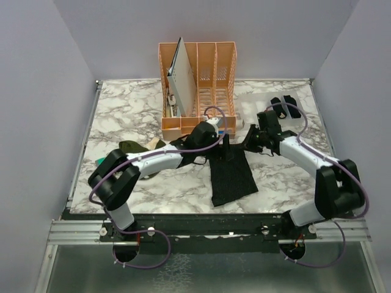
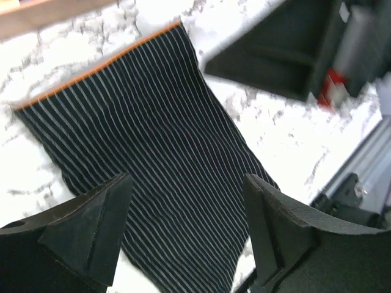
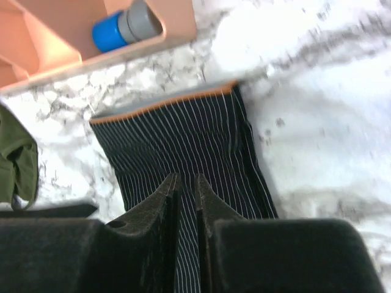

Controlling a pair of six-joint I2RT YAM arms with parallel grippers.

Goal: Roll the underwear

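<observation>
The dark striped underwear (image 1: 230,178) lies spread on the marble table, its orange-edged waistband toward the back. In the left wrist view the fabric (image 2: 153,140) shows small creases and lies flat. My left gripper (image 1: 227,154) is above its upper part, with fingers wide apart and no cloth between them. At the back right corner of the cloth is my right gripper (image 1: 247,146), its fingers a small gap apart. In the right wrist view the underwear (image 3: 177,128) stretches out beyond those fingertips, and nothing shows gripped between them.
An orange divided organizer (image 1: 215,82) holding a white board stands just behind the cloth. A clear tray (image 1: 263,110) with rolled black items sits at the back right. Green cloth (image 1: 131,147) lies left, under the left arm. Front right marble is clear.
</observation>
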